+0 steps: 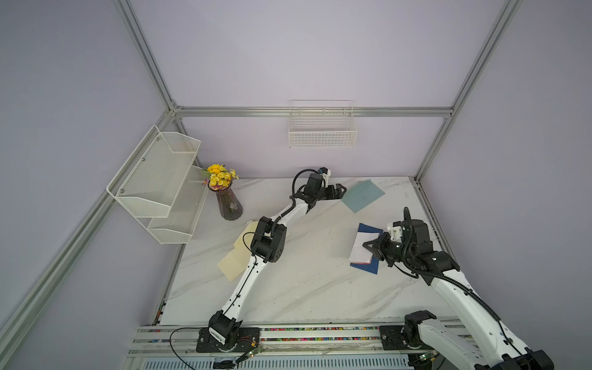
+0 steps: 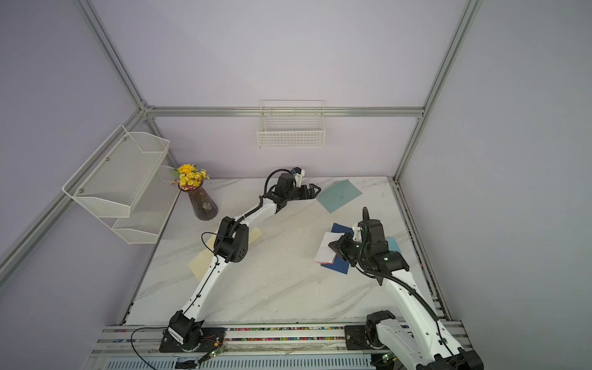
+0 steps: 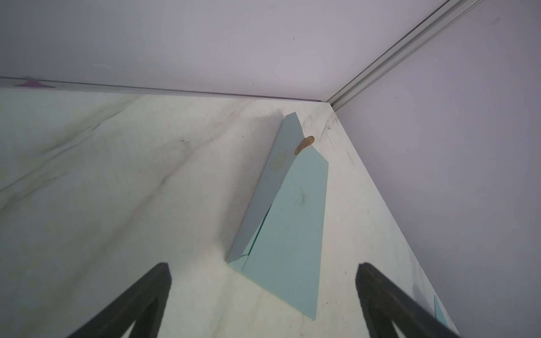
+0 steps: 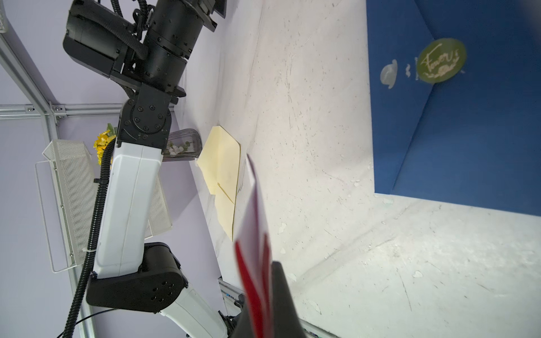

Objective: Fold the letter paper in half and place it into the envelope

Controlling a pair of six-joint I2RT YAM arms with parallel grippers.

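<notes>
The white letter paper [image 1: 359, 245] with a red edge is folded into layers, seen nearly edge-on as paper [image 4: 252, 219] in the right wrist view. My right gripper [image 1: 370, 245] is shut on it, holding it above the blue envelope [image 1: 366, 267]. A green round seal [image 4: 441, 60] shows on that envelope. At the back, my left gripper [image 1: 342, 191] stands open and empty, beside the teal envelope [image 1: 365, 195]. The left wrist view shows that teal envelope [image 3: 298, 225] ahead between the fingers, its flap [image 3: 269, 180] partly raised, bearing a brown seal [image 3: 305, 144].
A yellow envelope [image 1: 234, 262] lies at left, partly behind the left arm. A vase with yellow flowers [image 1: 229, 203] stands at back left, near a white mesh shelf [image 1: 157, 166]. Another teal item [image 2: 393, 244] is mostly hidden by the right arm. The front middle is clear.
</notes>
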